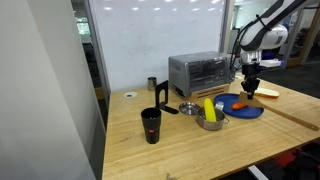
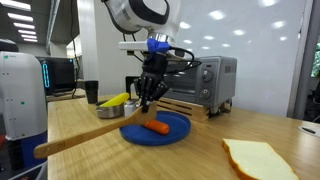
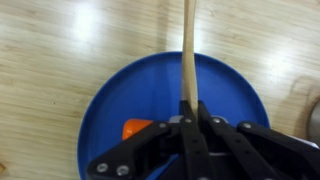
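Observation:
My gripper (image 2: 147,106) is shut on the flat, wide end of a long wooden utensil (image 2: 92,131), which looks like a spatula. In exterior view 2 the utensil slopes down to the left, low over the table. From the wrist, its pale shaft (image 3: 189,50) runs up from my fingertips past the plate's edge. The gripper is just above the blue plate (image 3: 103,110). On that plate, close beside the gripper, rests an orange carrot-like item (image 2: 157,127). The arm partly hides it in the wrist view.
A metal pot (image 1: 212,123) with a yellow item (image 1: 209,108) stands left of the plate. Behind is a toaster oven (image 1: 198,73). Bread (image 2: 260,158) lies on the other side. A black cup (image 1: 151,124) stands farther left; the table's front left is clear.

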